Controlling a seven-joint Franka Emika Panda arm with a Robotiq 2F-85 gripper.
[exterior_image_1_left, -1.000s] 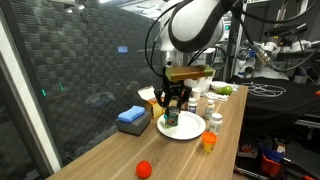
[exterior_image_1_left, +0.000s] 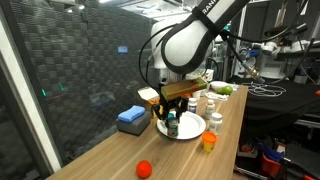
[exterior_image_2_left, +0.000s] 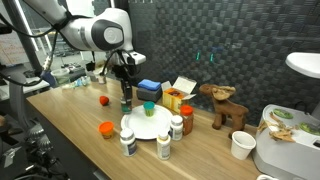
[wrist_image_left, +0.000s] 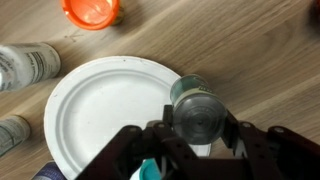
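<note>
A small jar with a grey lid (wrist_image_left: 199, 118) and a pale green label sits between the fingers of my gripper (exterior_image_1_left: 173, 112), which is shut on it. In exterior view 2 the jar (exterior_image_2_left: 127, 106) stands upright at the far-left edge of the white plate (exterior_image_2_left: 152, 125). From the wrist, the jar overlaps the rim of the plate (wrist_image_left: 90, 112); whether its base touches the plate or the table cannot be told. A teal cup (wrist_image_left: 150, 170) is on the plate, partly hidden by my fingers.
An orange cup (exterior_image_2_left: 106, 129), white bottles (exterior_image_2_left: 164, 146) and a red-orange jar (exterior_image_2_left: 187, 119) surround the plate. A red ball (exterior_image_1_left: 144, 169) and a blue box (exterior_image_1_left: 132, 115) lie farther off. Bare wood lies between ball and plate.
My gripper and the jar have come down, from above the plate to a lower spot at its edge. The other objects have stayed put.
</note>
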